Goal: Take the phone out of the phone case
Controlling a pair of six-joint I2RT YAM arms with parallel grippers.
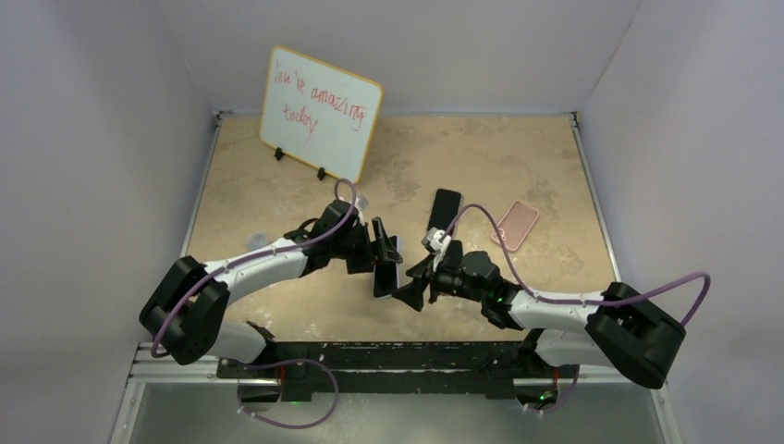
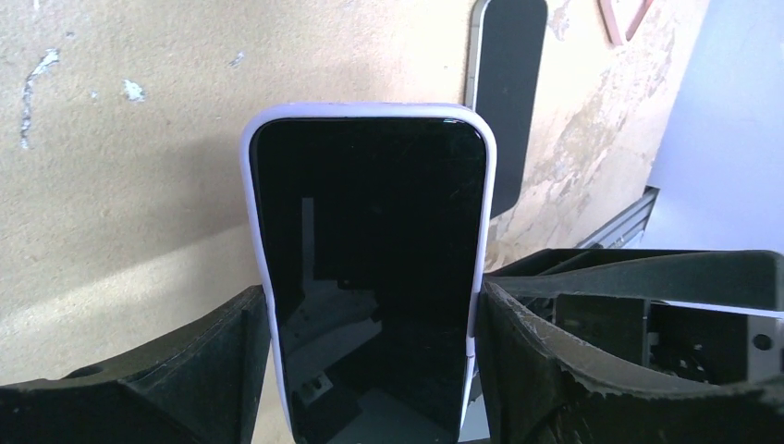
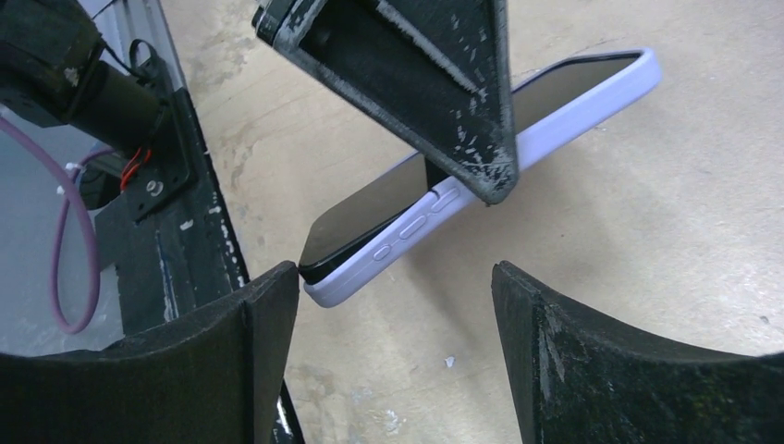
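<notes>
A black phone (image 2: pixel 370 240) sits in a pale lilac case (image 2: pixel 370 110), held off the table. My left gripper is shut across the case, a finger against each long side. In the right wrist view, the lilac case (image 3: pixel 592 104) is tilted. At its lower corner the dark phone (image 3: pixel 361 222) stands a little proud of the case rim. My right gripper is open, its fingers apart near that corner with the table visible between them. From above, the left gripper (image 1: pixel 386 250) covers the middle of the phone.
Another black phone (image 1: pixel 445 208) lies behind the right arm. A pink case (image 1: pixel 516 225) rests farther right. A whiteboard (image 1: pixel 320 113) with red writing stands at the back left. Bare table lies in front of the grippers.
</notes>
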